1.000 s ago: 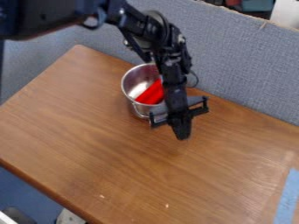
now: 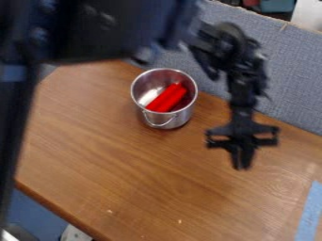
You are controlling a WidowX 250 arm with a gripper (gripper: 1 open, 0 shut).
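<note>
A silver metal bucket point(image 2: 143, 110) with a wire handle stands upright on the wooden table point(image 2: 138, 179). Inside it lie a red cylinder point(image 2: 168, 98) and something white beside that. My gripper point(image 2: 242, 148), black and blurred by motion, hangs over the table to the right of the bucket, apart from it. How far its fingers are open is unclear.
A grey padded wall runs behind the table. Bare wood fills the front and left. A light blue strip point(image 2: 306, 212) lies at the right edge. The dark upper arm covers the top left of the view.
My gripper has moved right and somewhat down in the view, away from the bucket, which now shows unobscured on its right side.
</note>
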